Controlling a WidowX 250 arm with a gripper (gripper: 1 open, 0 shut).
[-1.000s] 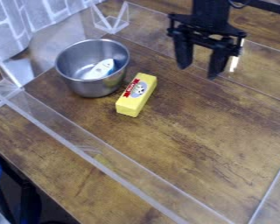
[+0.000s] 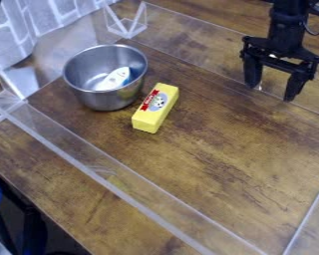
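My black gripper [image 2: 274,70] is at the upper right over the wooden table, its two fingers apart and pointing down. A small pale shape shows behind it near the left finger, too small to make out. A steel pot [image 2: 101,95] with a white and blue item [image 2: 117,79] inside stands at the left. Just right of the pot lies a yellow box [image 2: 155,112] with a red and white label.
Clear plastic strips run along the table [image 2: 202,189] at the back, left and right. A crumpled silvery sheet [image 2: 16,50] covers the upper left corner. The middle and front of the table are free.
The gripper has moved right, away from the pot and yellow box, to the table's upper right. The pot and box have not moved.
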